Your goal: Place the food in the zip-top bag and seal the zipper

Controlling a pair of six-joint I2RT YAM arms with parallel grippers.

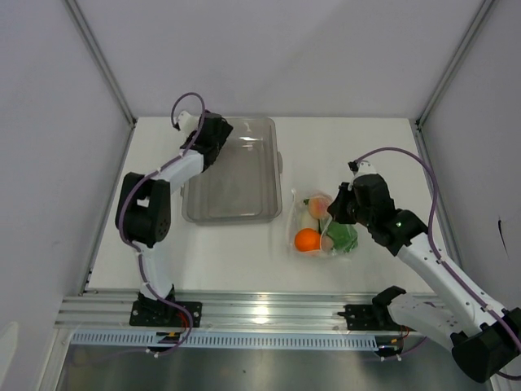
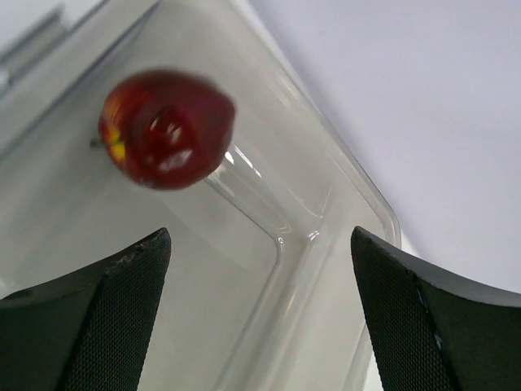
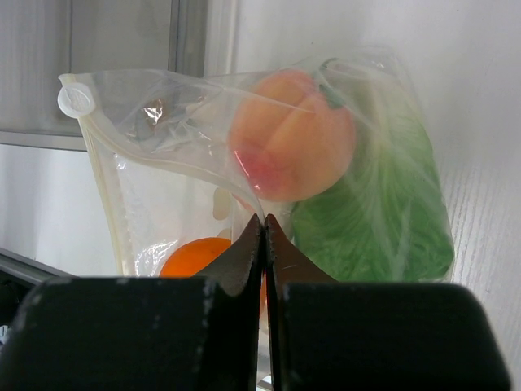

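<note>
A dark red apple (image 2: pixel 167 130) rests in the grey tray, toward the upper left of the left wrist view. My left gripper stands open over the tray, its fingers empty and apart from the apple. From above, the arm hides the apple. The clear zip top bag (image 3: pixel 163 199) is unzipped along its rim, and my right gripper is shut on that rim. Inside the bag are an orange (image 1: pixel 307 239), a peach (image 3: pixel 291 137), green lettuce (image 3: pixel 374 208) and paler items that are hard to make out.
The grey tray (image 1: pixel 232 189) takes up the back left of the white table, close to the back wall. White table (image 1: pixel 236 261) lies bare in front of the tray and between it and the bag. Walls stand on both sides.
</note>
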